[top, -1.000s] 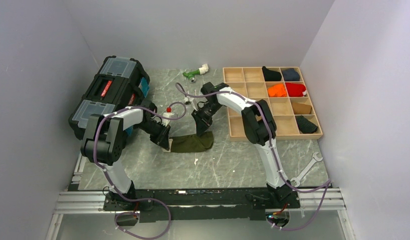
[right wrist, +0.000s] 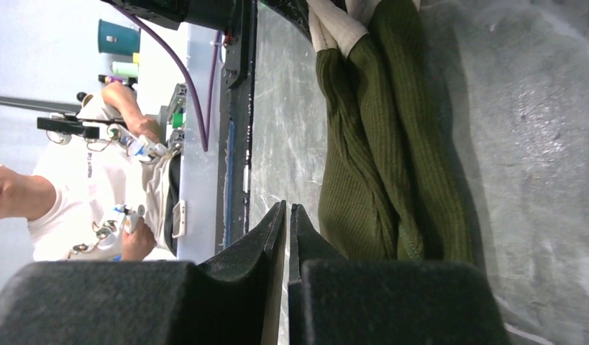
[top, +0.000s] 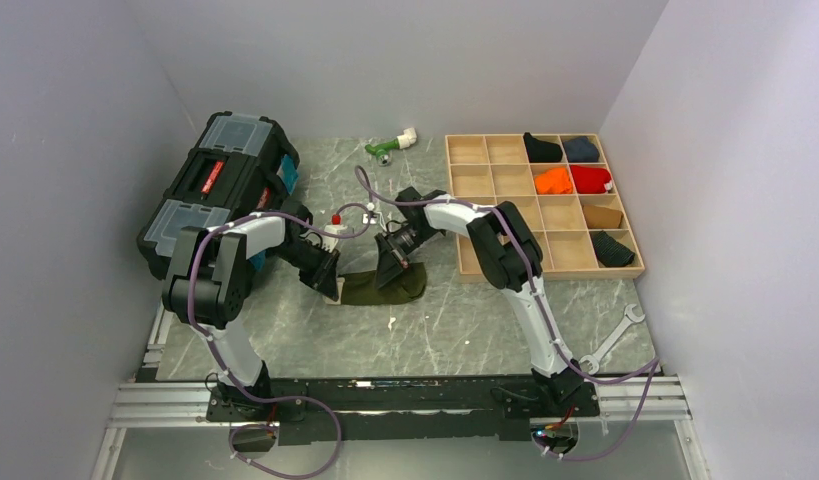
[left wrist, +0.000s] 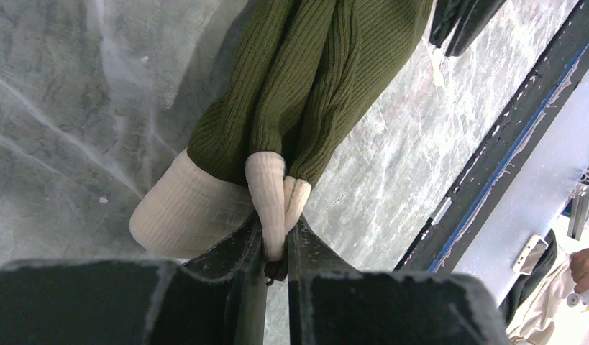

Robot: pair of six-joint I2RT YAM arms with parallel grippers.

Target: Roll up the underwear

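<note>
Folded lengthwise, the olive ribbed underwear lies on the table with its cream waistband at the left end. My left gripper is shut on the pinched waistband, whose cream cloth shows between the fingertips. Over the right part of the cloth, my right gripper is shut. Its fingers stand nearly together in the right wrist view, no cloth visible between them. Whether they touch the cloth beneath cannot be told. In that view the left gripper's end appears at the top, by the waistband.
A wooden compartment box with several rolled cloths stands at the back right. Black toolboxes fill the left side. A wrench lies at the right, and a green-and-white object at the back. Bare table lies in front of the cloth.
My right gripper has moved left and toward the front, from the cloth's right back edge to over its right part. The left gripper and the underwear have stayed in place.
</note>
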